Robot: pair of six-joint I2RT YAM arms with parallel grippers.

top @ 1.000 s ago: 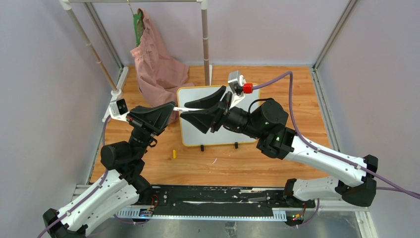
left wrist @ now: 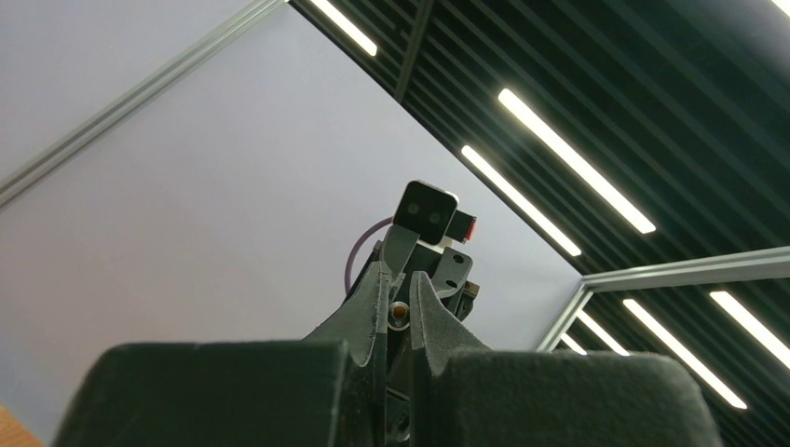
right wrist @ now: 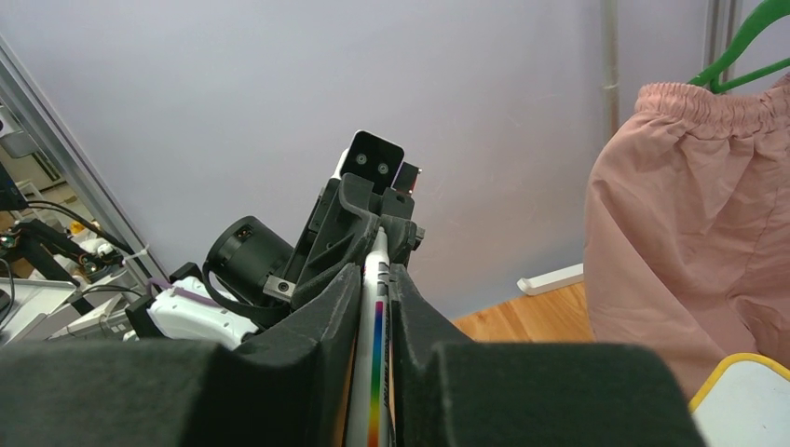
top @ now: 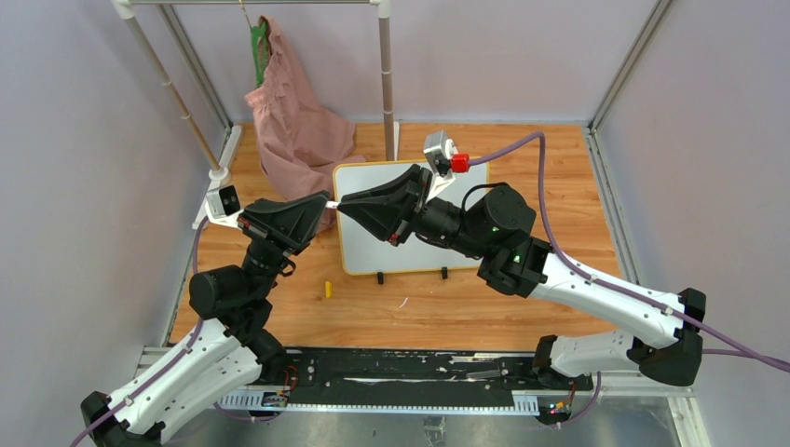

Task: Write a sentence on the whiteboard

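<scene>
A white marker (right wrist: 375,307) with a rainbow stripe bridges my two grippers, held level above the whiteboard (top: 391,256). My left gripper (top: 326,201) is shut on one end of it; in the left wrist view only a round end shows between the fingertips. My right gripper (top: 342,207) has its fingers nearly closed around the marker's body, which shows along the gap between them in the right wrist view. The whiteboard lies on the wooden table with a yellow rim and black clips at its front edge.
Pink shorts (top: 298,130) hang from a green hanger (top: 259,51) on the rack at back left, reaching the table beside the board. A small yellow piece (top: 328,289) lies front left of the board. The table's right strip is clear.
My right gripper has moved slightly left along the marker and its fingers have closed in around it. The left gripper stayed in place.
</scene>
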